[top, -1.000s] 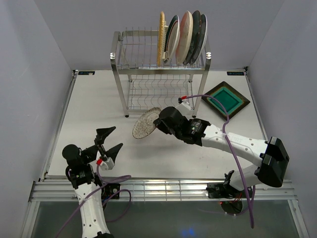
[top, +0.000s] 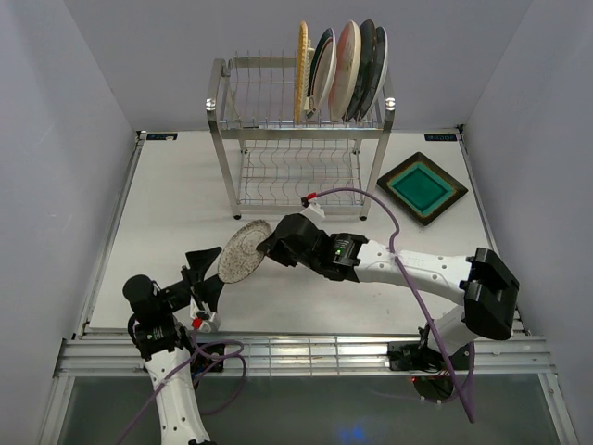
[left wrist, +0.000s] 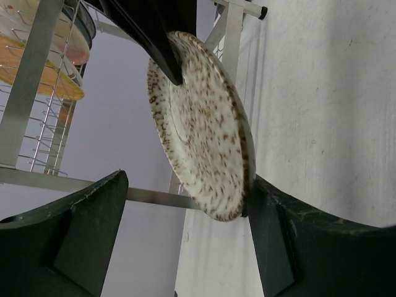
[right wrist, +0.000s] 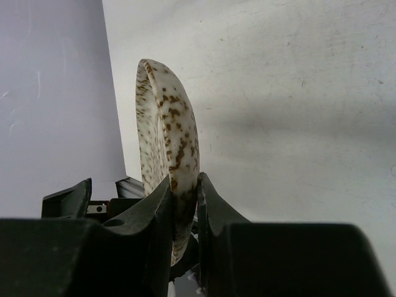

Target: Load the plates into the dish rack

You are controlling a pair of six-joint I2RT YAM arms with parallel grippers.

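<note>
A speckled white plate [top: 244,252] [left wrist: 204,136] [right wrist: 179,136] is held upright by my right gripper [top: 271,245], shut on its rim. My left gripper [top: 206,273] stands open at the plate's left, its fingers to either side of the near edge in the left wrist view, with the plate at or very close to one finger. The dish rack [top: 296,132] stands at the back; several plates [top: 346,69] stand in the right half of its upper tier, and the lower tier looks empty.
A dark square dish with a green centre [top: 422,188] lies right of the rack. The white table [top: 167,195] is clear at the left and in front of the rack. Grey walls close in both sides.
My right gripper has carried the plate leftward and slightly toward the front, up to my left gripper. The left gripper has moved slightly right and down in the top view.
</note>
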